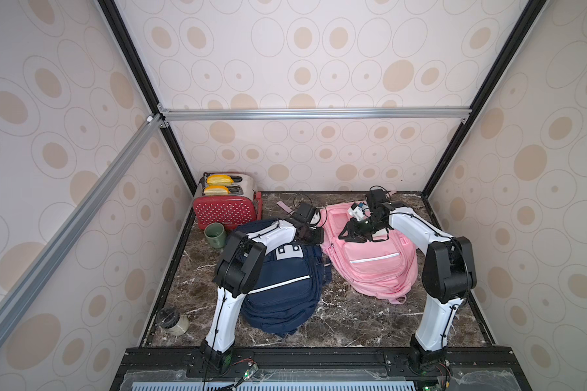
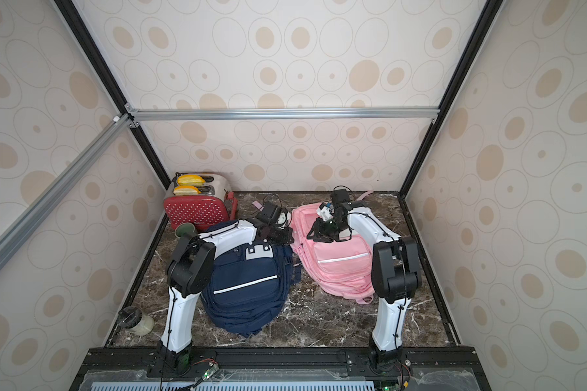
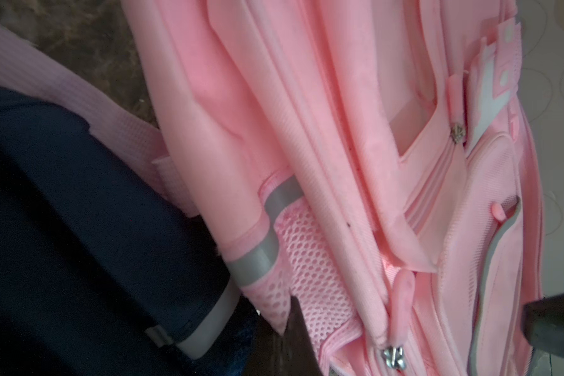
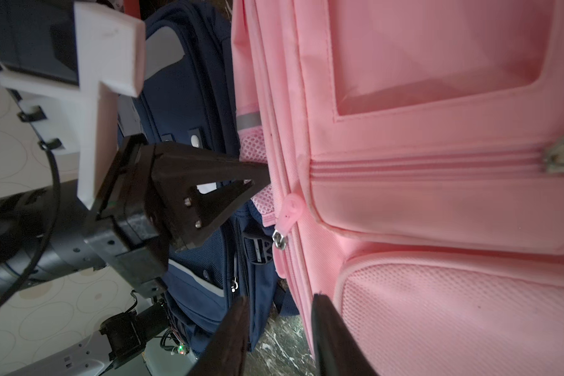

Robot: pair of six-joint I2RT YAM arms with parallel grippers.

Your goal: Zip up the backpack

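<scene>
The pink backpack (image 1: 378, 267) lies on the marble table, a navy backpack (image 1: 277, 306) to its left. My left gripper (image 1: 316, 236) is at the pink bag's left edge, by the mesh side pocket; its fingers appear shut in the right wrist view, and whether anything is caught between them is unclear. A pink zipper pull hangs near it, also seen in the right wrist view. My right gripper (image 1: 349, 233) is over the pink bag's upper left part, its two fingertips apart and blurred, just below that zipper pull (image 4: 288, 216), nothing seen between them.
A red dotted toaster (image 1: 221, 215) with yellow items in its slots stands at the back left, a green mug (image 1: 215, 236) beside it. A jar (image 1: 173, 322) is at the front left. Bare table shows at the front between the bags and at right.
</scene>
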